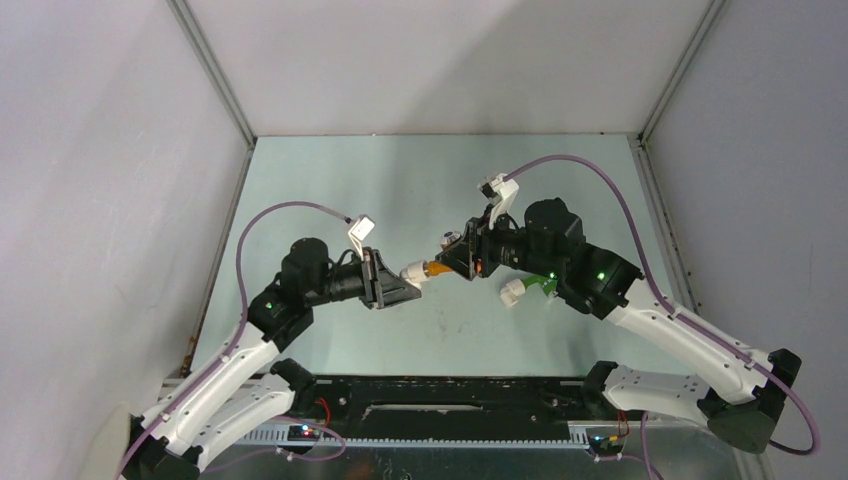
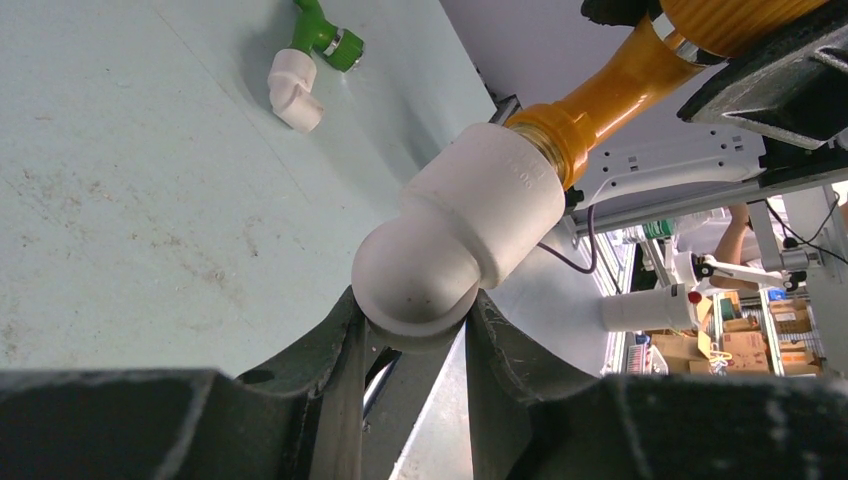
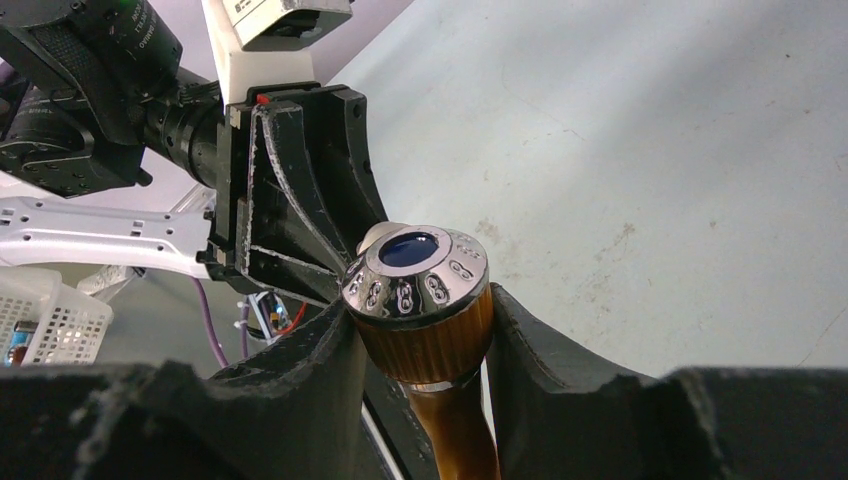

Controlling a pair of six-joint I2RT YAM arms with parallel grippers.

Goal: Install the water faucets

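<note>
Both grippers meet over the board's centre on one faucet. My left gripper has its fingers round the rounded end of a white elbow fitting (image 2: 485, 200). An orange faucet body (image 2: 595, 105) is joined to that fitting's other end. My right gripper is shut on the faucet's orange, silver-capped handle (image 3: 425, 330). A green faucet (image 2: 315, 30) with a white fitting (image 2: 295, 90) lies on the board to the right, partly hidden behind the right arm in the top view.
The pale board (image 1: 350, 170) is clear at the back, on the left and at the front. Walls bound it at the sides and back; a dark rail (image 1: 450, 390) runs along the front edge.
</note>
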